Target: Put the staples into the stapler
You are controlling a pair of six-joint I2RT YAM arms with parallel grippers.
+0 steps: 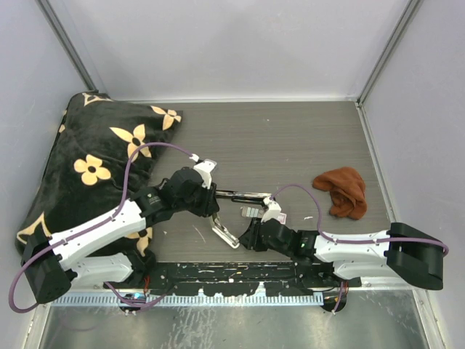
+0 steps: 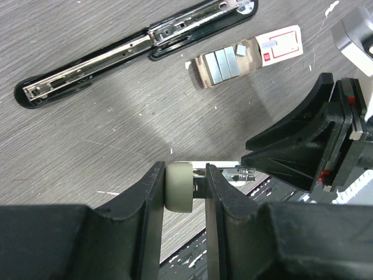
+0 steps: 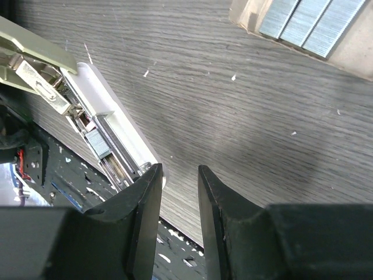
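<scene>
A small stapler (image 3: 119, 125) with a white base and an olive handle (image 3: 44, 46) stands unfolded. A short grey staple strip (image 3: 97, 143) sits in its channel, in the right wrist view. My left gripper is shut on the stapler's olive end (image 2: 178, 189); the base slants toward the right arm in the top view (image 1: 225, 233). Beside the base's far end is my right gripper, part open, its gap empty. One right finger (image 3: 148, 189) overlaps that end in view; I cannot tell whether it touches.
Behind lies a long black stapler (image 2: 93, 67), opened out. A cardboard box with grey staple strips (image 2: 221, 65) rests between it and the right arm. The table's front edge (image 1: 218, 270) is close. A brown cloth (image 1: 343, 193) lies far right; the back is clear.
</scene>
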